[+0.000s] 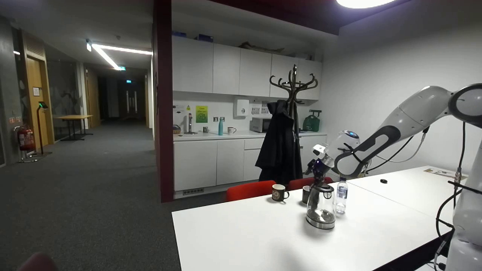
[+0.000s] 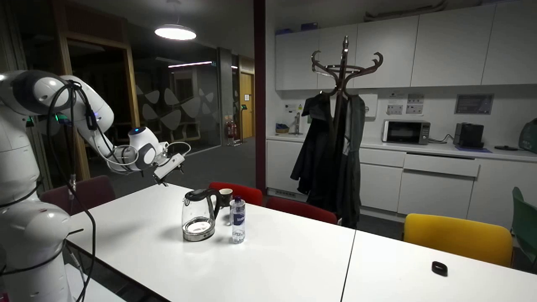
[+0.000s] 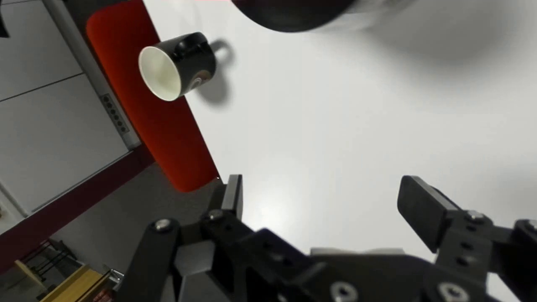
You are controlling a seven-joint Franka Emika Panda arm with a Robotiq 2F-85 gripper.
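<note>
A glass kettle with a black handle and a steel base (image 1: 321, 219) stands upright on the white table; its clear body (image 2: 197, 214) also shows in exterior view 2. In the wrist view my gripper is open, its two fingers wide apart over bare table. Exterior view 1 puts the gripper in line with the kettle's top, while exterior view 2 shows the wrist camera (image 2: 169, 166) left of and above it. A dark rounded object (image 3: 297, 12), likely the kettle's top, is cut off at the wrist view's upper edge.
One dark mug (image 1: 278, 193) sits by the table's far edge; another (image 1: 305, 194) is partly behind the kettle. A clear water bottle (image 2: 238, 224) stands close to the kettle. Red chairs (image 2: 244, 195) line the far side. Much of the near table is free.
</note>
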